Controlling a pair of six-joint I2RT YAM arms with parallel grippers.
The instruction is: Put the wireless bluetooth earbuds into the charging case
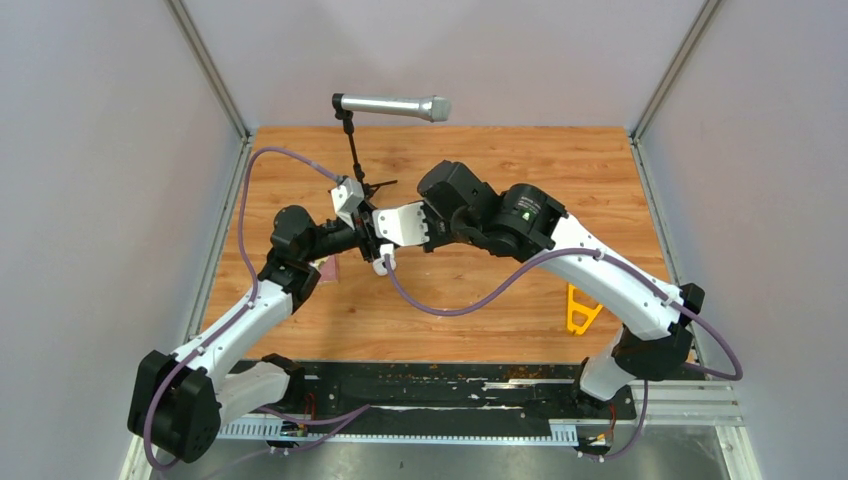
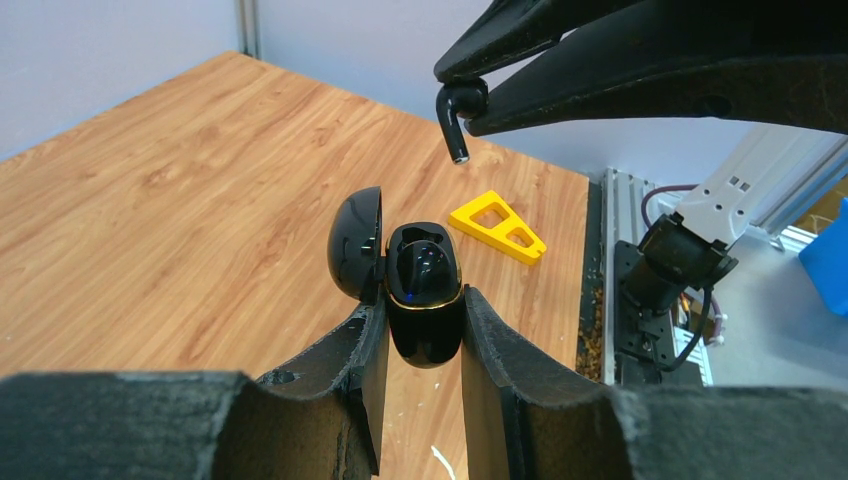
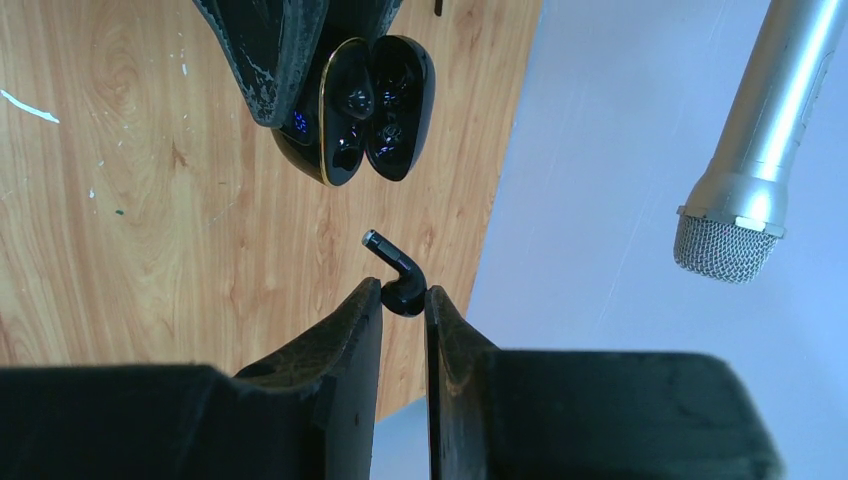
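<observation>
My left gripper is shut on the black, gold-rimmed charging case, whose lid stands open; in the right wrist view one of the case's wells (image 3: 350,115) still holds an earbud and the other is empty. My right gripper is shut on a black earbud, stem outward, held apart from the case: in the left wrist view it hangs above and beyond the case. In the top view both grippers are close together at the middle, largely hidden by the right arm's housing.
A microphone (image 1: 390,105) on a stand rises at the back. A yellow triangular piece (image 1: 580,310) lies at the right of the wooden table. A small white object (image 1: 383,266) sits near the middle. The table's front and right centre are mostly clear.
</observation>
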